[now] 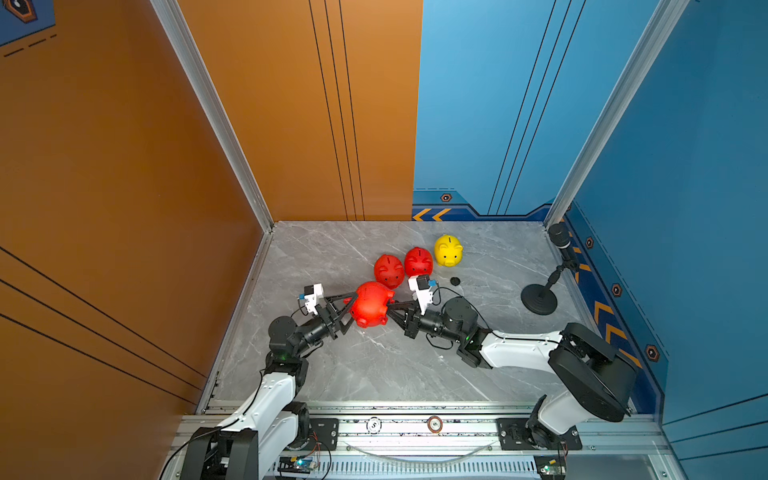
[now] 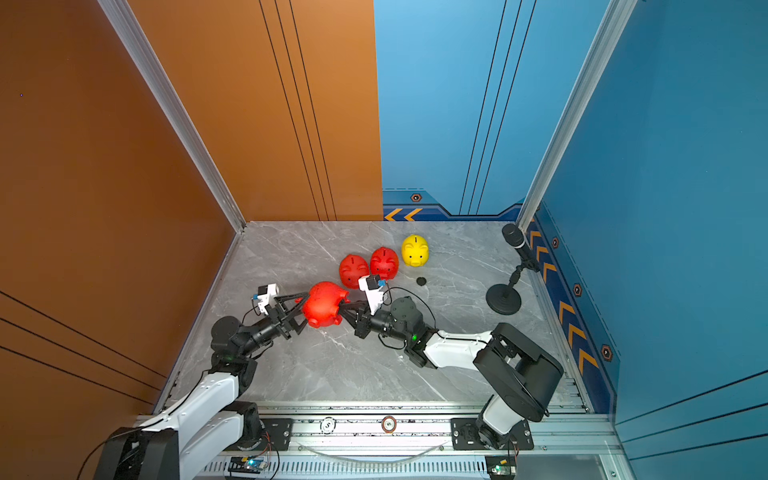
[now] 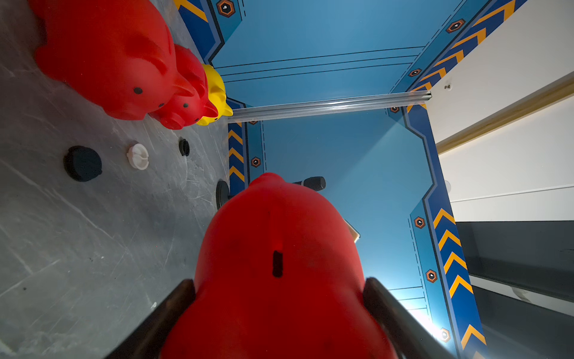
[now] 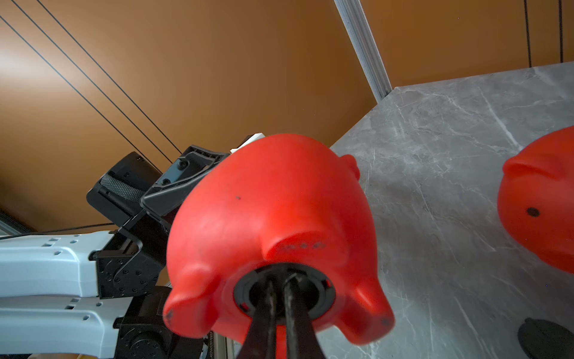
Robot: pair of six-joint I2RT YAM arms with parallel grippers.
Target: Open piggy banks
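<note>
A red piggy bank (image 1: 370, 305) is held in the air between my two arms. My left gripper (image 1: 346, 307) is shut on its back, and the coin slot faces the left wrist camera. My right gripper has both fingertips inside the dark ringed hole in the bank's belly (image 4: 281, 197). Behind, two red piggy banks (image 1: 389, 271) (image 1: 418, 263) and a yellow one (image 1: 449, 252) stand upright on the table.
Loose caps, one black (image 3: 82, 163), one white (image 3: 138, 156) and a smaller black one (image 3: 183, 147), lie near the banks. A black stand (image 1: 539, 297) is at the right. The table's front and left are clear.
</note>
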